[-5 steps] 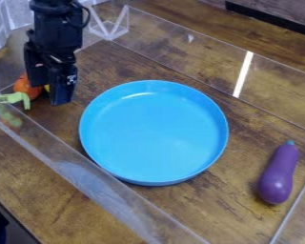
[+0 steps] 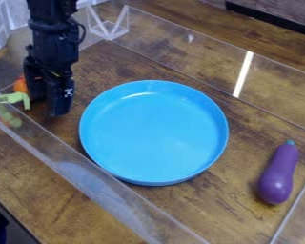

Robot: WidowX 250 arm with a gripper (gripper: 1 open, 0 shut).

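Observation:
My black gripper (image 2: 49,86) hangs low at the upper left of the camera view, over an orange carrot (image 2: 23,88) with green leaves (image 2: 12,103), which it partly hides. Its fingers point down near the board. Whether anything sits between them is hidden by the dark body. A large blue plate (image 2: 152,133) lies in the centre, to the right of the gripper. A purple eggplant (image 2: 277,176) lies at the right.
Clear plastic walls (image 2: 111,202) border the wooden surface (image 2: 213,214). There is bare wood above the plate and between the plate and the eggplant.
The gripper has shifted slightly left and down, covering more of the carrot. The plate and eggplant have not moved.

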